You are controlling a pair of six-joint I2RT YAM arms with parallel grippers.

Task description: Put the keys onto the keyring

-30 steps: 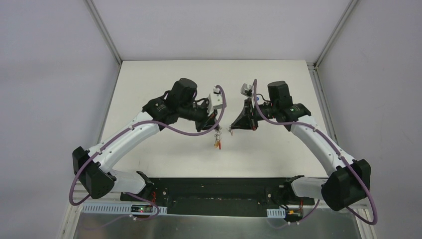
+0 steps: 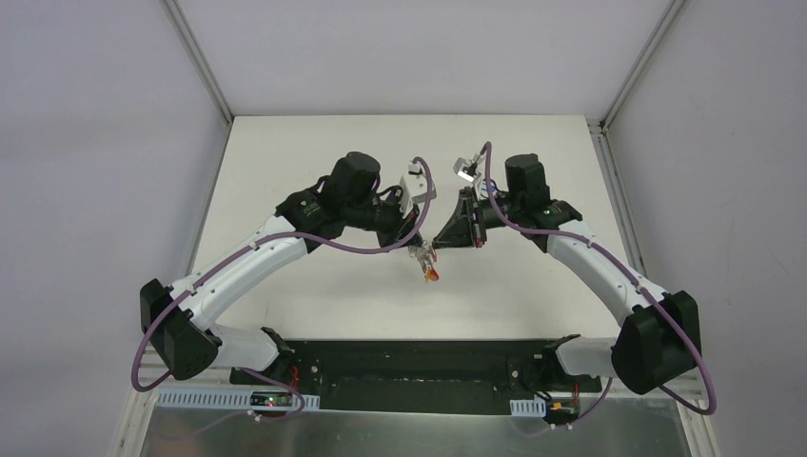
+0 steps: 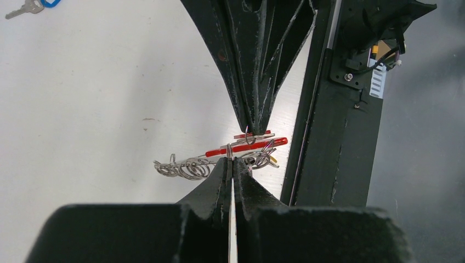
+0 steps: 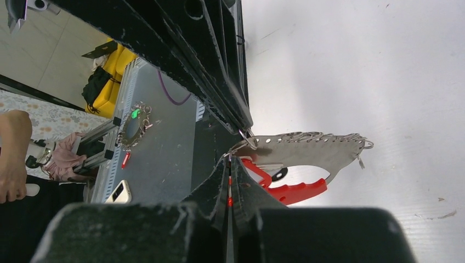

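Note:
A bunch of metal rings and red-handled tools [image 2: 428, 267] hangs between my grippers above the table's middle. The left wrist view shows coiled rings [image 3: 192, 167] and red handles [image 3: 257, 143]; the right wrist view shows a perforated steel piece [image 4: 312, 149] with a red handle [image 4: 299, 192]. My left gripper is shut at the bunch's top, on a thin ring. My right gripper is shut with a thin bit of metal at its tips, very close to the left one. Which pieces are linked I cannot tell.
A loose key [image 3: 22, 11] with a blue tag [image 3: 49, 2] lies on the white table [image 2: 285, 162], partly hidden in the top view by the right arm. The table's dark front edge [image 2: 419, 352] is below; the table's sides are clear.
My right gripper has moved left, up against the left gripper and the hanging bunch. The bunch has swung slightly to the right at its lower end.

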